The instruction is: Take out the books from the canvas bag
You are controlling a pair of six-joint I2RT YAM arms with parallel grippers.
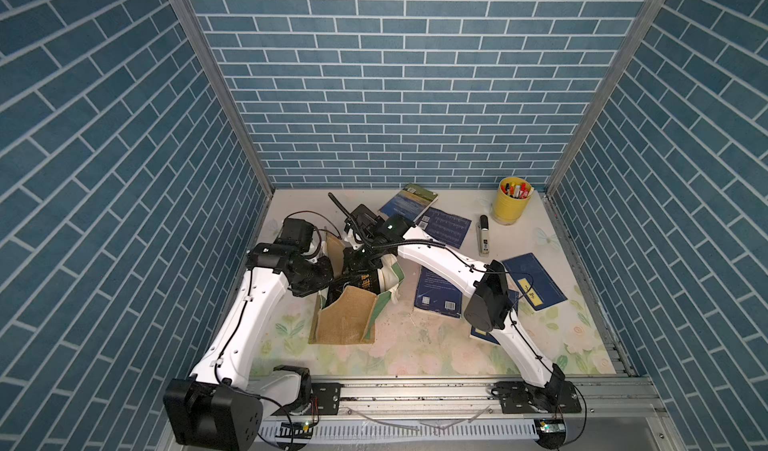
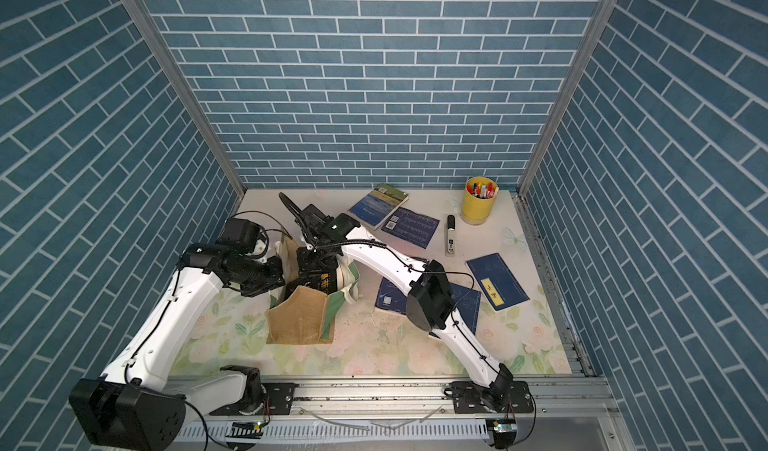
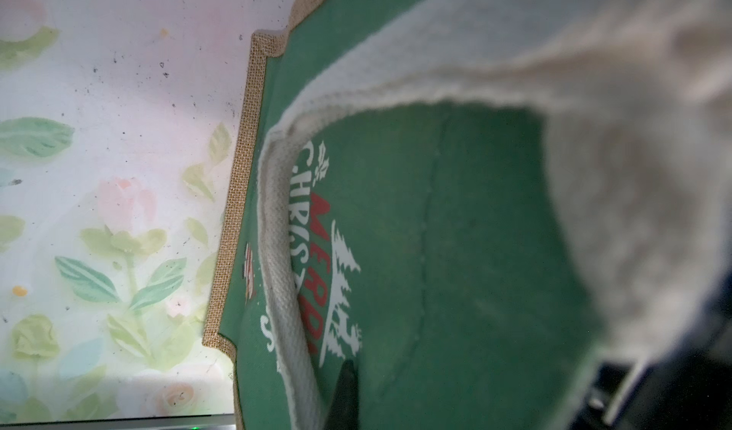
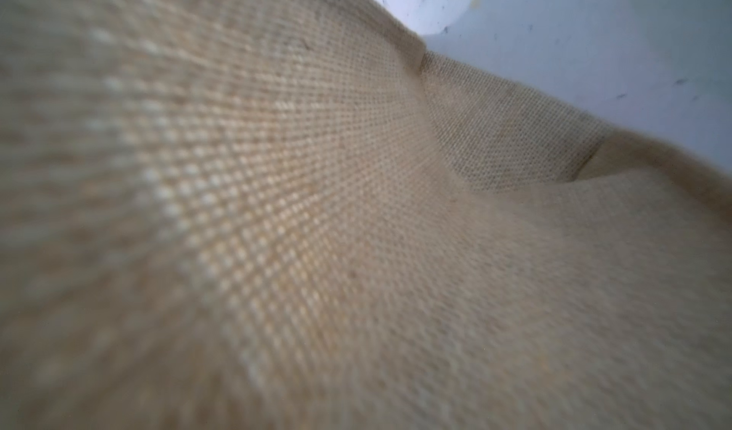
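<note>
The tan canvas bag (image 1: pixel 344 315) stands open at the left of the table. A dark book with orange lettering (image 1: pixel 367 280) lies inside it, partly covered by my right arm. My left gripper (image 1: pixel 326 281) is at the bag's left side, shut; the left wrist view shows one dark fingertip (image 3: pixel 344 399) beside the white strap (image 3: pixel 286 277) and the green printed side. Over the bag's opening, my right gripper (image 1: pixel 352 265) reaches down among the canvas. Close burlap (image 4: pixel 320 216) fills most of the right wrist view, so its fingers and anything between them are hidden.
Several books lie outside the bag: a blue-green one (image 1: pixel 409 203) and a navy one (image 1: pixel 448 225) at the back, others (image 1: pixel 438 292) (image 1: pixel 537 279) towards the right. A dark-and-silver pen-like object (image 1: pixel 483 235) and a yellow pen cup (image 1: pixel 510 204) stand behind them.
</note>
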